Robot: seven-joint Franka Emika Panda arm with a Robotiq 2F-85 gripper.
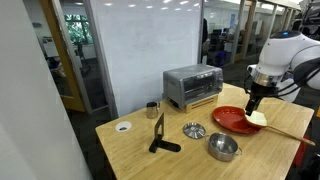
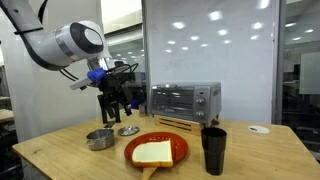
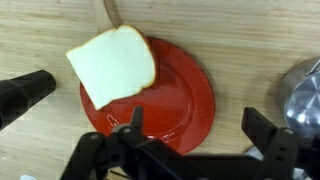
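Note:
My gripper is open, its two dark fingertips set well apart and nothing held between them. In the wrist view it hangs over the right part of a red plate [image 3: 185, 95]. A slice of white bread [image 3: 112, 66] lies at the plate's upper left, with a wooden handle [image 3: 105, 12] reaching out from beneath it. The second exterior view has the gripper [image 2: 113, 112] above the table, behind the plate [image 2: 177, 143] and the bread [image 2: 153, 153].
A metal pot [image 1: 223, 147] and a small round metal dish [image 1: 194, 130] sit left of the plate. Behind is a toaster oven [image 1: 192, 84]. A black cup [image 2: 214, 150] stands close beside the plate. The table's left part has a dark stand [image 1: 160, 137] and free wood.

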